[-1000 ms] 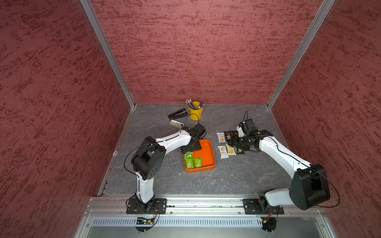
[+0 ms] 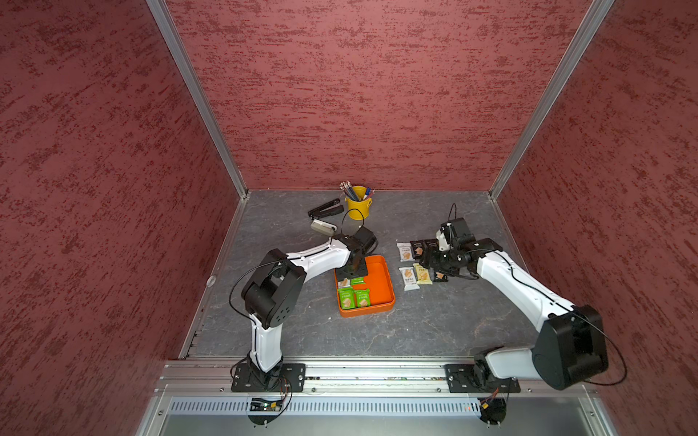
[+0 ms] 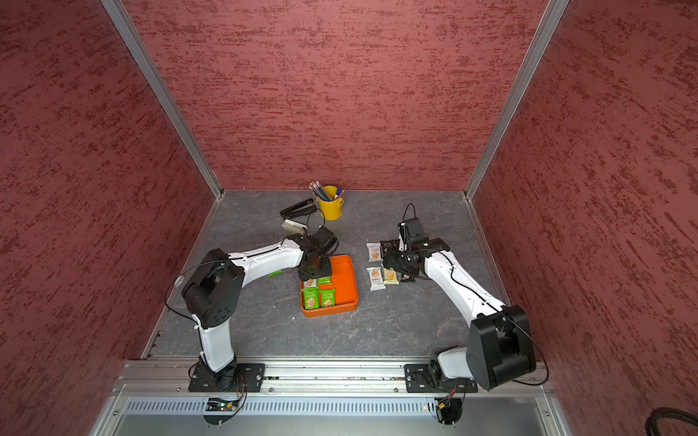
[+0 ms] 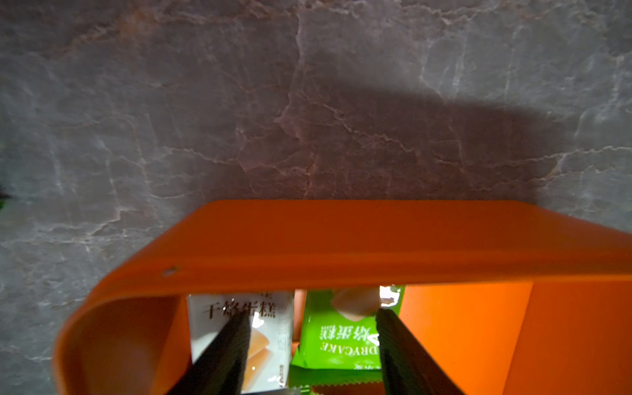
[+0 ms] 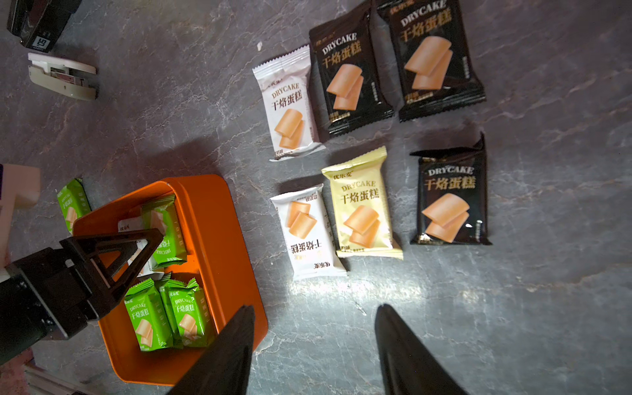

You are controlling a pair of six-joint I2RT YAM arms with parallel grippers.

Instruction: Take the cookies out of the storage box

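The orange storage box (image 5: 229,259) holds green cookie packs (image 5: 188,315) and a white one (image 4: 240,316). My left gripper is low over the box, open, above a white and a green pack, with nothing clearly held. My right gripper hangs open right of the box, over loose packs: white (image 5: 307,233), yellow (image 5: 361,204) and several black (image 5: 448,197) ones on the table.
A lone green pack (image 5: 72,204) lies just outside the box's left side. A stapler (image 5: 62,75), black tools (image 2: 325,212) and a yellow pen cup (image 2: 358,208) stand at the back. The table's front right is clear.
My left gripper has shifted slightly over the box, and the green pack below it has moved right, showing more of a white pack. My right arm has moved only very slightly.
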